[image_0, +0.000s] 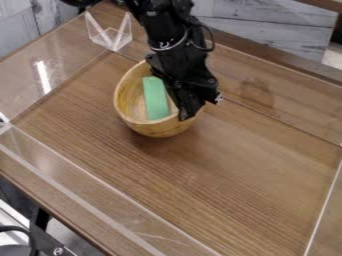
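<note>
A light tan round bowl (142, 122) sits on the wooden table in the upper middle, with a green block (155, 98) inside it. The black gripper (191, 105) is low over the bowl's right side, reaching to its rim. Its fingers are dark and overlap, so I cannot tell whether it is open or shut, or whether it holds the rim.
The wooden table (227, 190) is clear in front and to the right. A clear plastic object (110, 30) is at the back left. Cables show at the lower left edge, off the table.
</note>
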